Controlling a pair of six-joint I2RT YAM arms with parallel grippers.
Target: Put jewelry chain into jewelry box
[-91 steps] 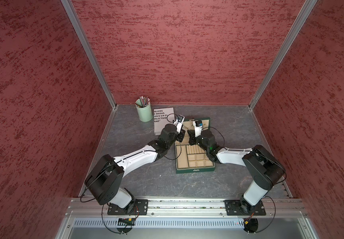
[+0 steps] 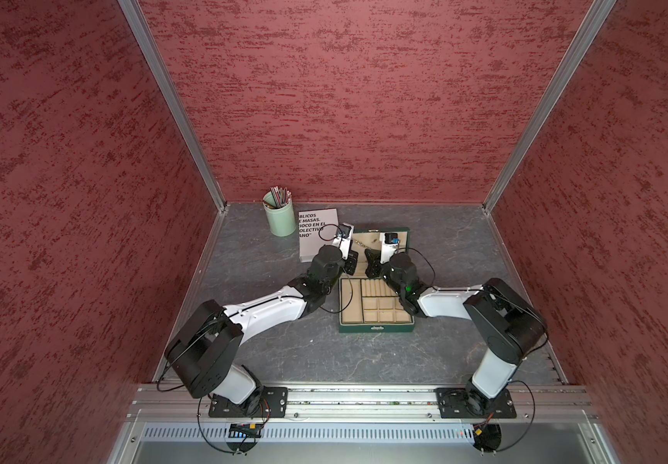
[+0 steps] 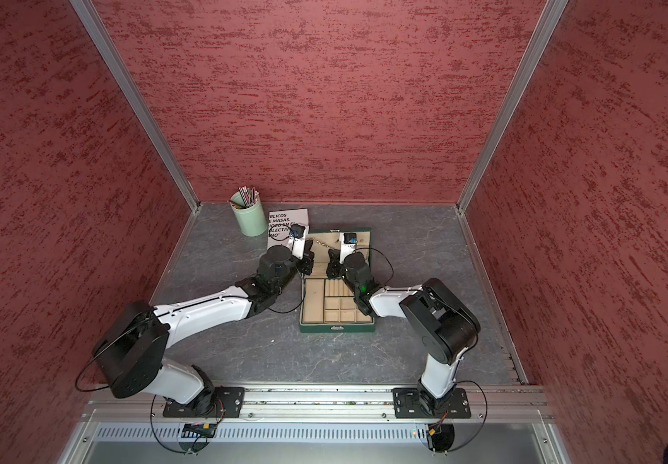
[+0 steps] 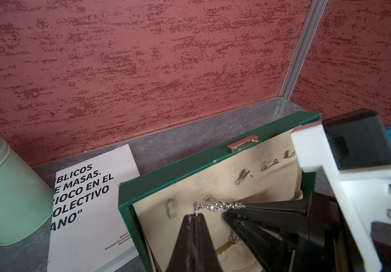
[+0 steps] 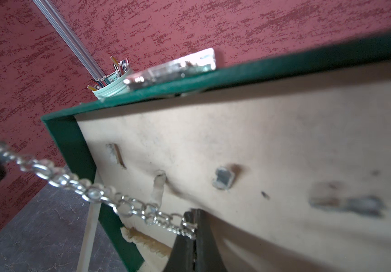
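The silver chain (image 5: pixel 94 194) stretches between my two grippers in front of the upright lid (image 4: pixel 154 226) of the green jewelry box (image 2: pixel 376 328). My left gripper is shut on one end of the chain at its fingertips. My right gripper is shut on the other end, close against the cream inside of the lid, where small hooks and clips (image 5: pixel 224 178) show. The box's lower part lies open below, with cream compartments.
A white book (image 4: pixel 86 204) lies left of the lid, and a mint cup (image 4: pixel 9 190) of pens stands further left. The grey table is clear on the right and at the front.
The box has shifted slightly back and left. My right gripper has moved a little to the right, and my left gripper slightly.
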